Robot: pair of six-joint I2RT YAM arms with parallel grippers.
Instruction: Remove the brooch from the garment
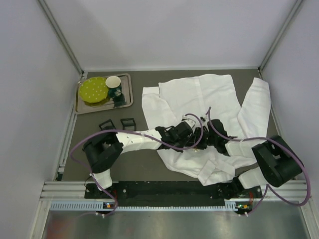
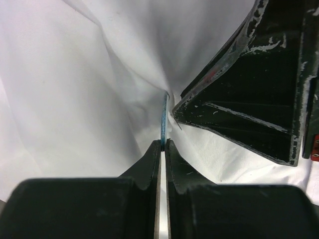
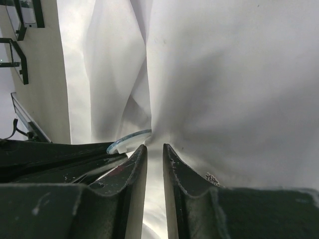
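Note:
A white garment lies spread on the table. In the left wrist view the brooch appears edge-on as a thin bluish disc, its far end against the cloth. My left gripper is shut on the near end. The right gripper's dark fingers reach in from the right, their tip close beside the brooch. Seen from the right wrist, the brooch has a curved edge and lies left of my right gripper, which is partly open over white cloth with nothing visible between its tips. Any pin is hidden.
A tray at the back left carries a yellow-green plate and a dark green cup. Two black frames lie left of the garment. A small speckled patch shows on the cloth. The two arms nearly meet mid-table.

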